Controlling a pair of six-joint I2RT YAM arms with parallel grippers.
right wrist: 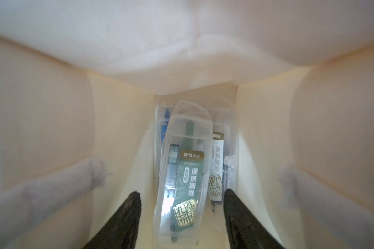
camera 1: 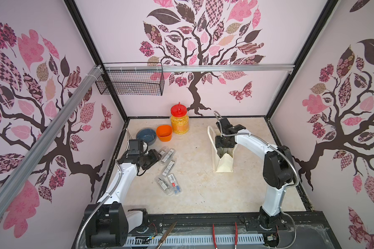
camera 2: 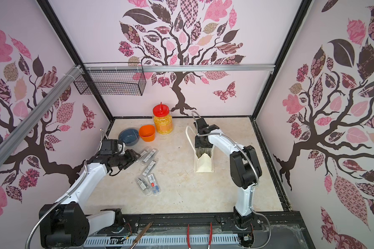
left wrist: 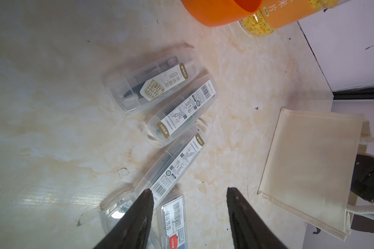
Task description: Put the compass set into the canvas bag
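Observation:
The cream canvas bag stands upright on the right half of the table. My right gripper is lowered into it, open. In the right wrist view clear compass sets lie at the bag's bottom, between and beyond the fingertips, not visibly gripped. My left gripper is open above the table's left part, nothing between its fingers. Below it several clear compass sets lie loose on the table, some side by side.
A blue bowl, an orange bowl and a red-lidded jar stand at the back left. A wire basket hangs above. The table's front middle is clear.

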